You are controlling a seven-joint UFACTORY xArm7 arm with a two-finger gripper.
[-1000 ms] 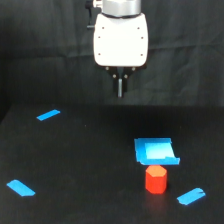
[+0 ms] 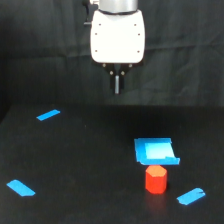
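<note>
High over the far side of the black table hangs my gripper (image 2: 117, 85), below a white housing (image 2: 117, 38). Its fingers look like one thin dark vertical shape, too small to show whether they are open or shut. No object is visible at their tips. Right of centre on the table is a small blue open box (image 2: 153, 141) with a pale inside. A red block (image 2: 156, 179), six-sided in outline, stands just in front of the box, on the camera's side. The gripper is well above both and to their left.
Blue tape strips lie flat on the table: one at the far left (image 2: 48, 115), one at the near left (image 2: 20, 187), one at the near right (image 2: 191, 196). The table's middle and left are otherwise bare. A dark curtain (image 2: 190, 50) hangs behind.
The arm with its gripper has shifted slightly left and up in the view. The blue box, red block and tape strips have stayed in place.
</note>
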